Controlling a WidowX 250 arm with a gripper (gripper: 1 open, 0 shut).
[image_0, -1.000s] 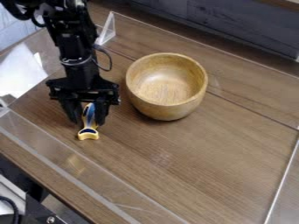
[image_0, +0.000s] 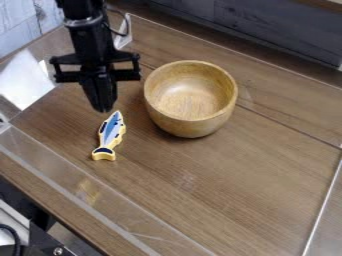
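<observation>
The black gripper (image_0: 96, 88) hangs at the left, raised above the table and just up and left of a blue, white and yellow fish-shaped toy (image_0: 110, 136) lying on the wood. Whether its fingers are open or shut is hard to tell. A round wooden bowl (image_0: 190, 117) stands to the right of both, apart from the toy.
The wooden table (image_0: 247, 190) is clear to the right and in front of the bowl. A clear edge strip runs along the left, with dark cables at the lower left corner. A dark ledge borders the back right.
The gripper has risen from over the fish toy, which is now uncovered and lying on the table. The bowl has not moved.
</observation>
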